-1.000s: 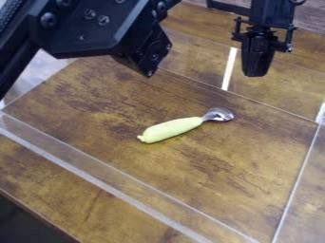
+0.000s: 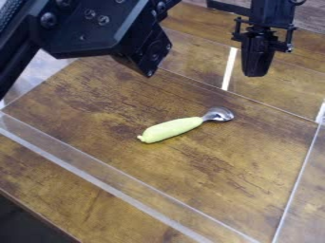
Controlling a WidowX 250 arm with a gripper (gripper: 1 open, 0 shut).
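A spoon (image 2: 178, 127) with a pale yellow-green handle and a silver bowl lies on the wooden table (image 2: 114, 171), its bowl toward the right. My black gripper (image 2: 254, 68) hangs at the upper right, above and behind the spoon and apart from it, its fingers shut with nothing visible between them.
A large black arm structure (image 2: 95, 28) fills the upper left. Pale tape strips run along the table's front left, right side and back. The board around the spoon is clear. A dark gap lies beyond the table's lower left edge.
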